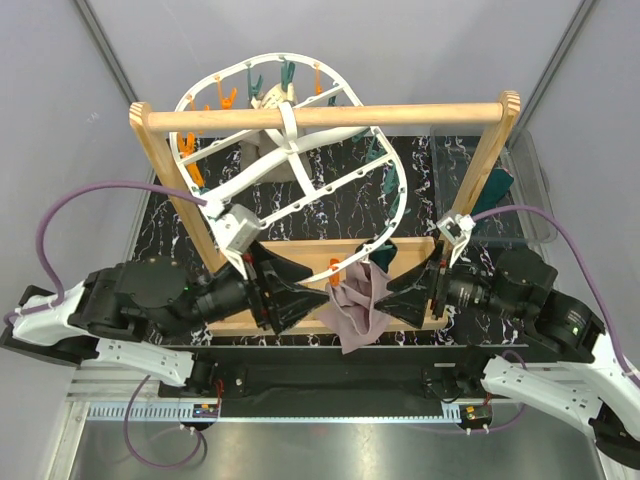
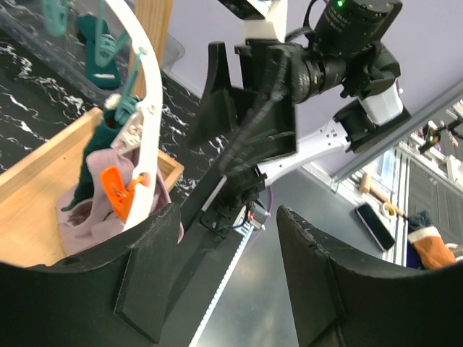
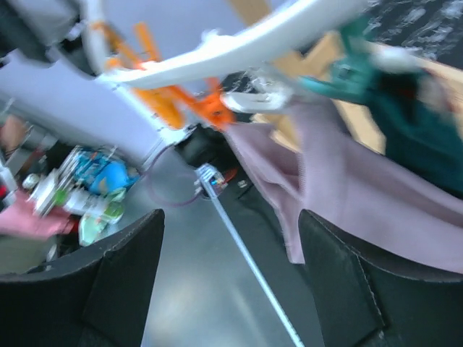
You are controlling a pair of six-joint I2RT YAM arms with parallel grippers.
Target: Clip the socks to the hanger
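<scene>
The white oval hanger (image 1: 300, 165) hangs from a wooden bar, with orange and green clips around its rim. A mauve sock (image 1: 360, 305) hangs at the rim's front edge. In the left wrist view an orange clip (image 2: 116, 189) sits against this sock's top, and a green clip (image 2: 129, 101) is further along the rim. Dark green cloth (image 2: 94, 163) shows behind the sock. My left gripper is open and empty, to the left of the sock. On the sock's right side is my right gripper, also open, with nothing gripped between its fingers.
A beige sock (image 1: 262, 160) hangs at the hanger's back. Behind my right arm, a clear bin (image 1: 535, 185) holds a dark green sock (image 1: 490, 195). The wooden frame's posts (image 1: 475, 175) stand on both sides, and its light base board (image 1: 290, 252) lies below.
</scene>
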